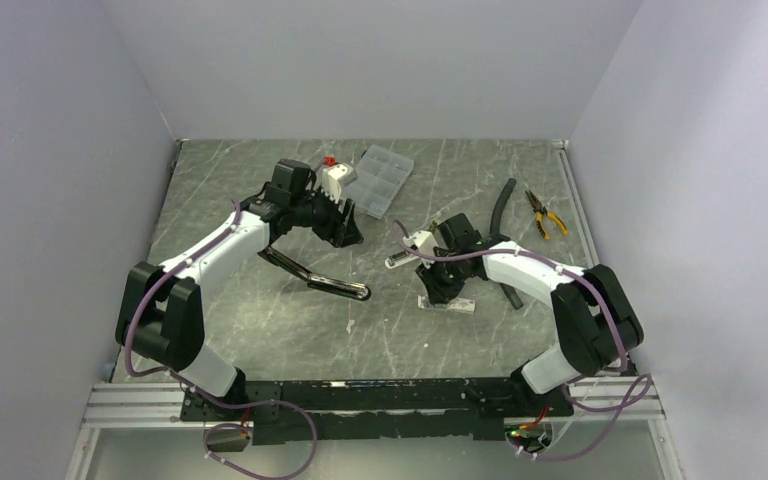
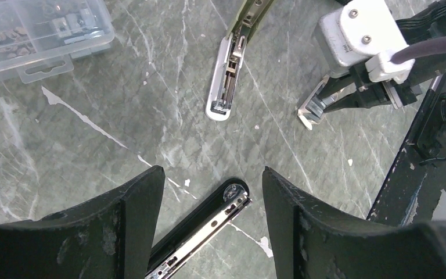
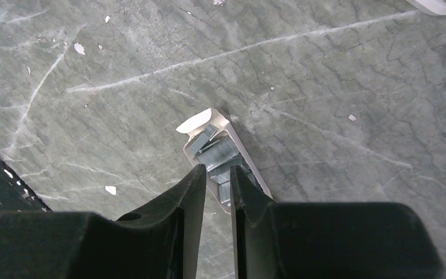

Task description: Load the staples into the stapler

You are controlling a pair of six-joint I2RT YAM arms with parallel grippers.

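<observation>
The staple box (image 3: 254, 163) lies open on the table, with several grey staple strips (image 3: 219, 152) inside. My right gripper is over this box, its fingertips (image 3: 196, 180) a narrow gap apart and staples visible between them. Whether they touch any staples cannot be told. A black stapler (image 1: 340, 288) lies opened out at the left of the table. A second, opened stapler with a white base (image 2: 218, 109) is between the two arms. My left gripper hangs wide open above the table; the black stapler's end shows below it, and nothing is between its fingers.
A clear compartment case (image 1: 380, 180) stands at the back, close to the left arm. On the right are pliers with yellow handles (image 1: 546, 214) and a long dark strip (image 1: 501, 205). The front middle of the table is mostly bare.
</observation>
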